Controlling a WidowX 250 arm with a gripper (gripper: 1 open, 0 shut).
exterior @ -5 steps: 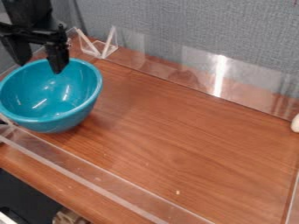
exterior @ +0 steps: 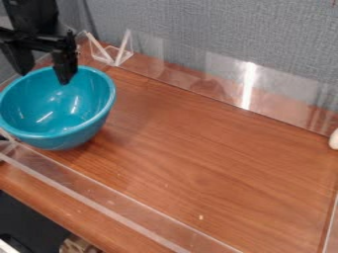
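My black gripper (exterior: 39, 61) hangs at the top left, its fingers apart and open above a large turquoise bowl (exterior: 57, 117), with the tips near or over the bowl's back rim. The bowl stands on the left of the wooden counter, and its inside looks empty.
A small clear plastic bracket (exterior: 109, 49) stands behind the bowl against the clear back guard. A small white object (exterior: 333, 140) sits at the far right edge. The middle and right of the counter are otherwise clear. A clear strip runs along the front edge.
My gripper has shifted very slightly; the bowl and the rest of the scene look the same.
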